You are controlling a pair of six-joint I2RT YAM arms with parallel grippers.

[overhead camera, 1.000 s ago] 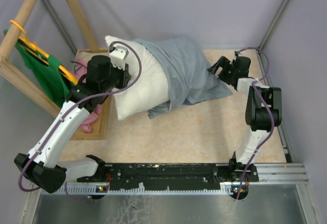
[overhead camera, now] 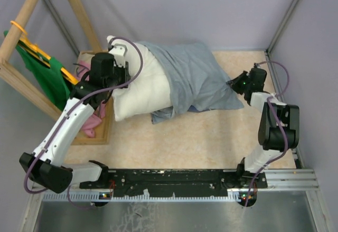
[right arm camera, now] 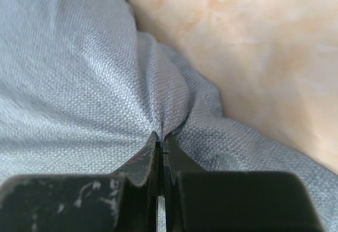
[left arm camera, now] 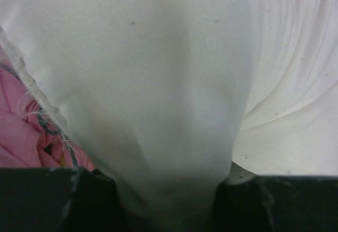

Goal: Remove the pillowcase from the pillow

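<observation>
The white pillow (overhead camera: 147,86) lies at the left of the table, its left part bare. Around its right part and stretching out flat to the right is the grey-blue pillowcase (overhead camera: 193,73). My left gripper has a bunched fold of the pillow's white cloth between its fingers, gripping the pillow's left end. At the pillowcase's right end my right gripper is shut on a gathered pinch of the grey fabric. The pillow's right end is hidden inside the case.
A wooden-framed box (overhead camera: 108,129) with pink cloth (overhead camera: 91,123) stands at the left, below a wooden rack with a green cloth (overhead camera: 47,76). The table's front (overhead camera: 179,147) is clear. A wall rises at the right.
My right gripper, open a second ago, has closed on the case's edge and moved right, pulling the fabric out. The left arm and pillow have shifted slightly left.
</observation>
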